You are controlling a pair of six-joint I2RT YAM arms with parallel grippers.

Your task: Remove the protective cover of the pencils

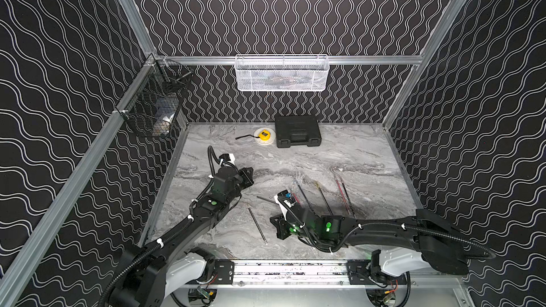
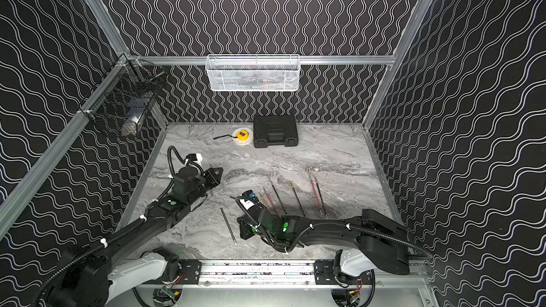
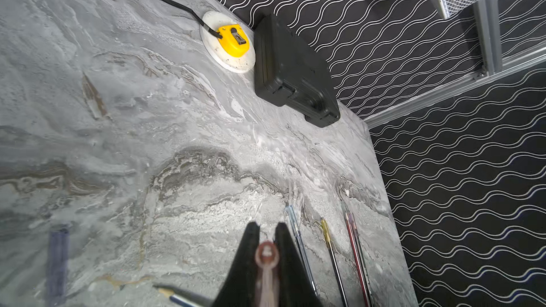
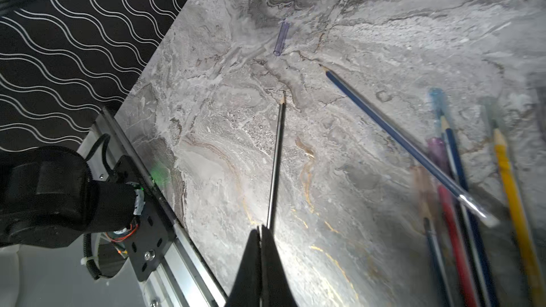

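Note:
My left gripper is shut on a translucent pinkish cap (image 3: 267,261), above the table's left-middle. My right gripper, low at front centre, is shut, nothing showing between its fingers. In the right wrist view a dark uncapped pencil (image 4: 277,153) and a blue uncapped pencil (image 4: 382,123) lie on the table, with a loose purple cap (image 4: 281,38) beyond. At right lie a yellow pencil (image 4: 509,187) in a clear cover, red and blue pencils (image 4: 446,210) with covers, and others, partly blurred.
A black case (image 1: 298,130) and a yellow tape measure (image 1: 264,134) on a white disc stand at the back. A white wire basket (image 1: 281,76) hangs on the back wall, a black one (image 1: 149,102) at left. The table's back half is mostly clear.

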